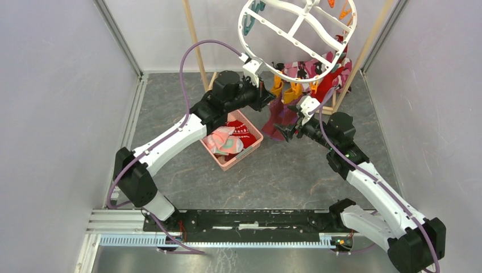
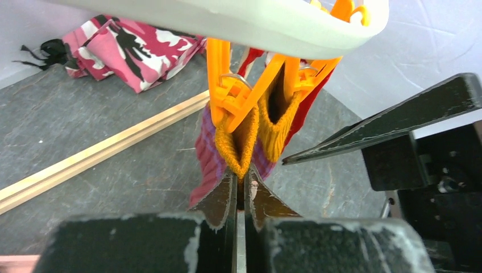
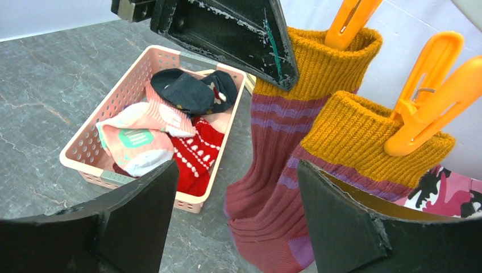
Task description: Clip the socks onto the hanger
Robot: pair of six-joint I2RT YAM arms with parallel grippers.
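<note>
Two maroon socks with purple stripes and mustard cuffs hang from orange clips on the white hanger [image 1: 245, 42]. In the right wrist view, the farther sock [image 3: 273, 131] and the nearer sock [image 3: 335, 165] each have a clip [image 3: 423, 96] at the cuff. My left gripper is shut on the lower edge of a mustard cuff [image 2: 239, 142], just under its clip [image 2: 230, 91]. The right gripper stands open in front of the socks, nothing held between its fingers; the nearer sock passes behind its right finger [image 3: 332, 205].
A pink basket [image 1: 258, 136] on the floor holds more socks, red, peach and dark. Behind the orange clips, a pink camouflage cloth lies on the floor and red fabric [image 1: 327, 85] hangs. Wooden stand poles [image 1: 196, 42] flank the hanger. Open floor lies in front.
</note>
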